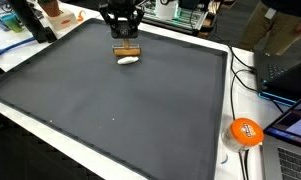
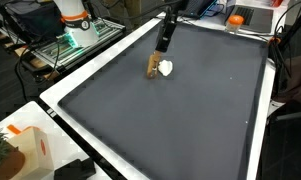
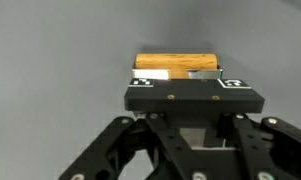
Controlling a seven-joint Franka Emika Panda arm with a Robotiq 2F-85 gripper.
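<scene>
A wooden block [image 1: 127, 52], orange-brown and rather long, is at the far side of the grey board. My gripper is shut on it; in the wrist view, wood shows between the two pale fingertips and the block's long face [image 3: 176, 60] extends beyond them. From the other side the wooden block [image 2: 152, 66] appears tilted, and whether it touches the board is hard to tell. A small white object [image 2: 166, 67] lies close beside it on the board; the wrist view does not show this white object.
Most of the grey board [image 1: 120, 105] is bare. An orange-topped white container [image 1: 242, 133] stands beyond its right edge, near a laptop [image 1: 288, 160]. Cables run along that side.
</scene>
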